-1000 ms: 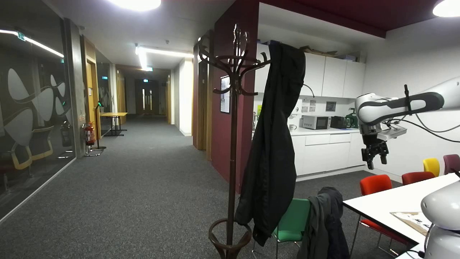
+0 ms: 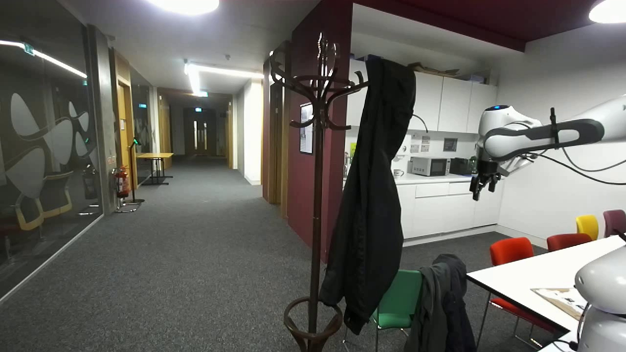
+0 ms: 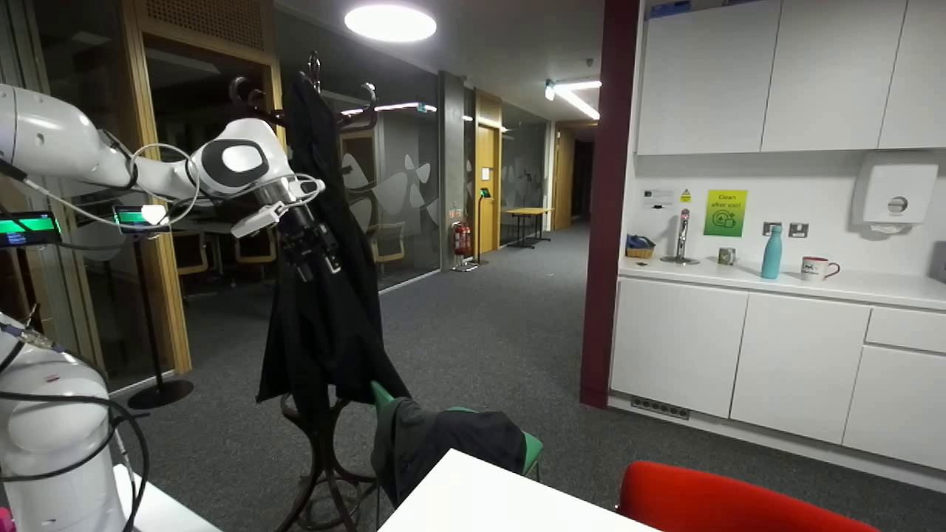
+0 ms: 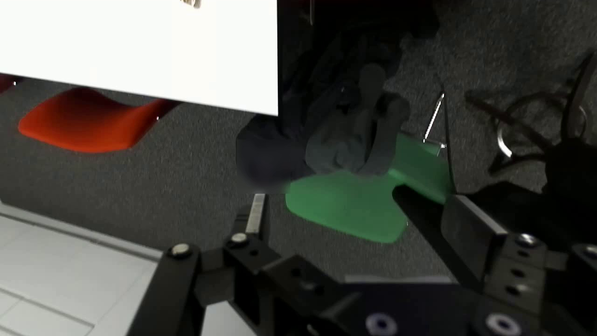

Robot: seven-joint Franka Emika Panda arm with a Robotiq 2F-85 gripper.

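My gripper (image 2: 483, 195) hangs high in the air beyond the table's end, open. In the wrist view its two fingers (image 4: 255, 213) stand wide apart with nothing between them; the floor, a green chair (image 4: 358, 201) with jackets on it, a red chair and part of the white table show far below. A black coat (image 2: 375, 176) hangs on the dark wooden coat stand (image 2: 317, 223). From the second exterior view, the gripper (image 3: 319, 267) appears in front of that coat (image 3: 324, 328); whether they touch cannot be told there, but exterior view 1 shows them apart.
Grey and dark jackets (image 2: 443, 293) drape over the green chair. The white table (image 2: 528, 275) holds a flat printed sheet (image 2: 563, 299) near my base. A red chair (image 3: 709, 501) stands at its side. Along the wall runs a kitchen counter (image 3: 709, 273) with a teal bottle (image 3: 772, 253) and mug (image 3: 817, 269).
My gripper has risen and moved to the left in exterior view 1, its wrist tilting outward. Coat, stand, chairs and table look unchanged.
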